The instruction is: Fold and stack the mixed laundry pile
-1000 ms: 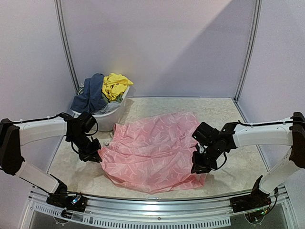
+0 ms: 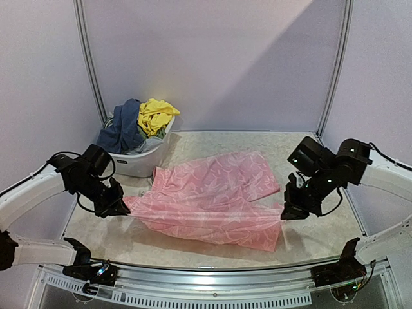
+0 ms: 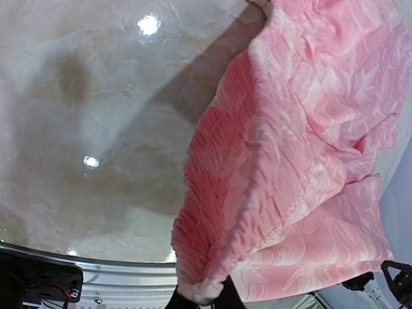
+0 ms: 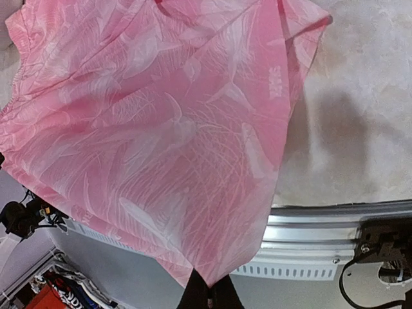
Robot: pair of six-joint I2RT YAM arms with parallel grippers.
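A pink garment with a pale leaf pattern (image 2: 215,180) lies spread over the middle of the table, its front part lifted and pulled taut between my two arms. At its left end, my left gripper (image 2: 127,212) is shut on the gathered elastic waistband (image 3: 222,212), which bunches between the fingertips in the left wrist view. My right gripper (image 2: 284,217) is shut on a thin corner of the cloth at the right; in the right wrist view the fabric (image 4: 193,174) narrows to a point at the fingertips. The back part of the garment rests on the table, rumpled.
A white laundry basket (image 2: 138,165) stands at the back left, heaped with a blue cloth (image 2: 120,129) and a yellow cloth (image 2: 156,116). Bare table (image 2: 315,241) shows along the right side and front left. A metal rail runs along the front edge.
Both grippers have risen and moved apart, the right one farther to the right. The garment's front part has come off the table and now stretches tight between them.
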